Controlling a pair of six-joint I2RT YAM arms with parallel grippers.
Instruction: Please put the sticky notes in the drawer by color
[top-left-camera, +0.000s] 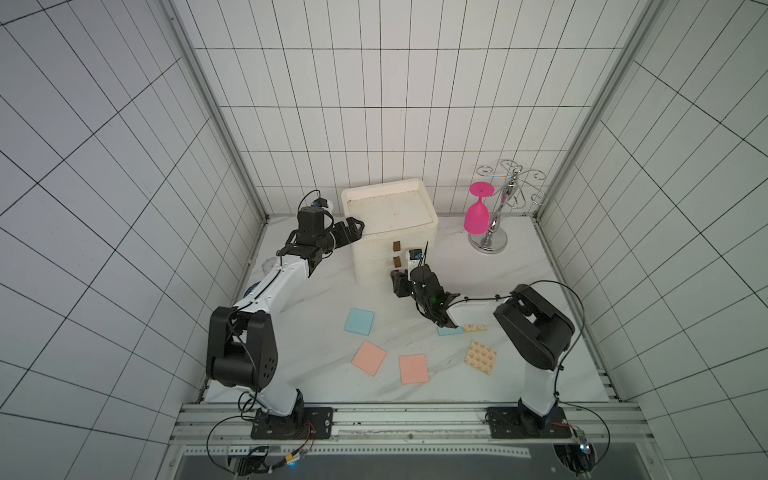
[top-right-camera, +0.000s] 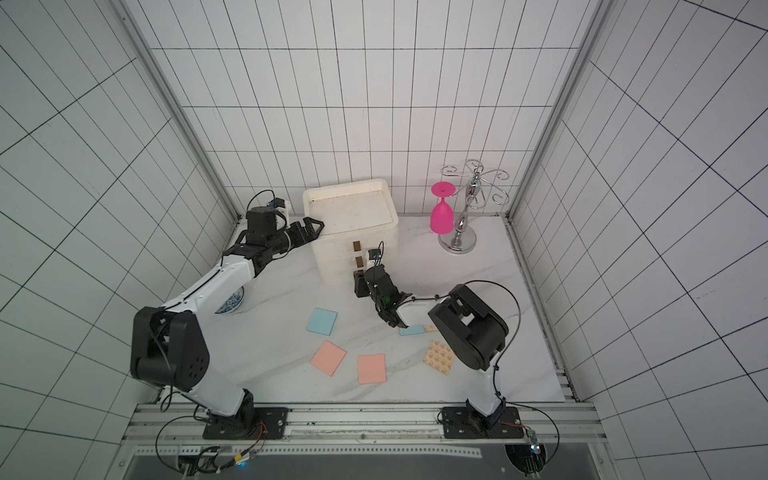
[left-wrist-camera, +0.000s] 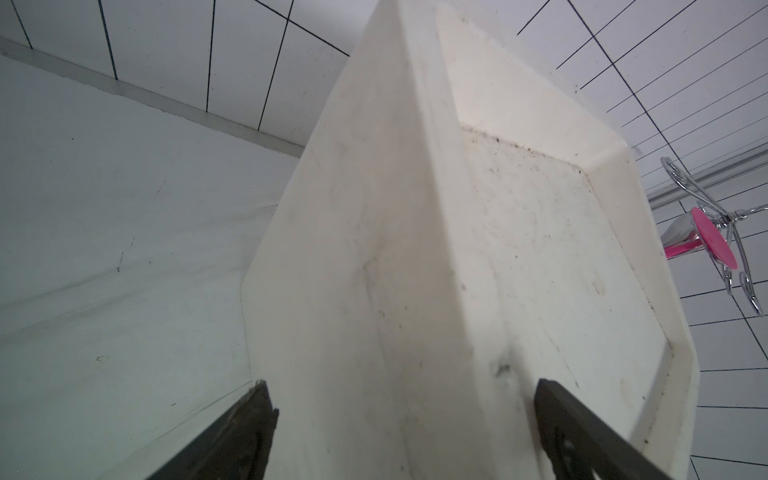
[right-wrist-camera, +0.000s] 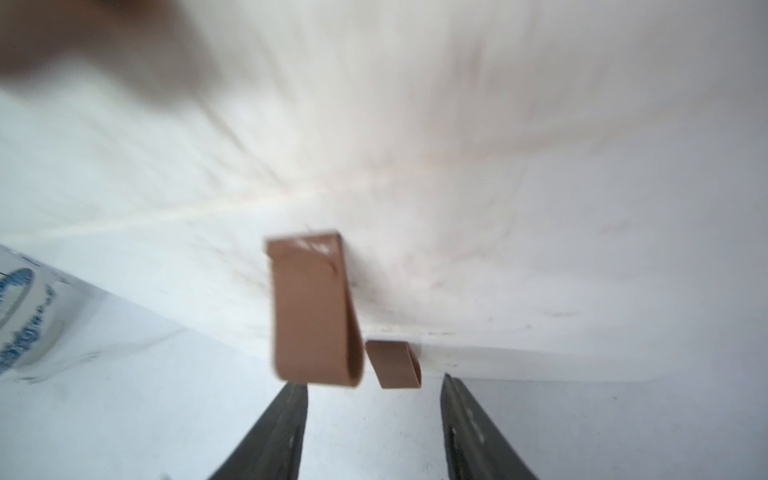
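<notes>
The white drawer unit (top-left-camera: 376, 260) stands at the back centre, brown pull tabs (top-left-camera: 397, 246) on its front; no drawer looks pulled out. My left gripper is open at its upper left edge, one finger outside the side wall and the other over the rim. Open and empty, my right gripper is low before the front, with a near tab (right-wrist-camera: 312, 312) and a lower tab (right-wrist-camera: 393, 364) ahead of its fingers. Two pink sticky notes (top-left-camera: 369, 357) and a blue sticky note (top-left-camera: 359, 321) lie flat; another blue note (top-left-camera: 449, 330) is partly under the right arm.
A tan studded block (top-left-camera: 481, 357) and a partly covered tan piece (top-left-camera: 474, 328) lie at the right front. Back right stands a metal rack (top-left-camera: 497, 216) with a pink goblet (top-left-camera: 477, 216). A blue-white bowl (top-right-camera: 232, 300) sits behind the left arm.
</notes>
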